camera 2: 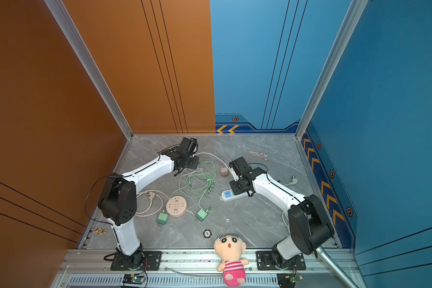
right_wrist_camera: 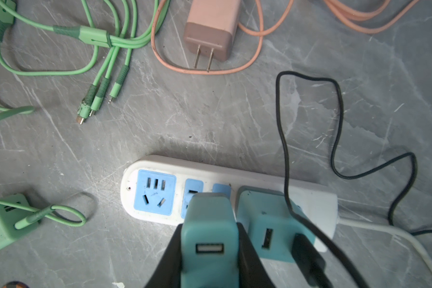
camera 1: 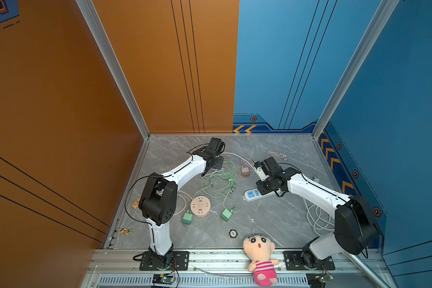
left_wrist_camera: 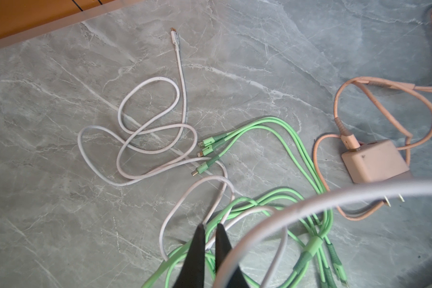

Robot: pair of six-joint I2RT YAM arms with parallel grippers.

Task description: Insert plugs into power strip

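In the right wrist view, my right gripper is shut on a teal plug adapter (right_wrist_camera: 208, 213), one finger on each side. The adapter is over the near edge of the white power strip (right_wrist_camera: 268, 175) and hides part of its middle sockets; its prongs are hidden, so I cannot tell whether they touch. A second teal adapter (right_wrist_camera: 268, 218), with a black cable, sits on the strip just right of it. In the left wrist view, my left gripper is shut above tangled cables. A white cable (left_wrist_camera: 331, 201) arcs close across its fingers; I cannot tell whether they grip it.
A pink adapter (right_wrist_camera: 211, 33) lies behind the strip. Green adapters (camera 1: 187, 218) (camera 1: 226, 214) and a round pink socket block (camera 1: 200, 206) lie to the left. Green cables (left_wrist_camera: 283, 139) spread under my left gripper. A plush doll (camera 1: 260, 254) sits at the front edge.
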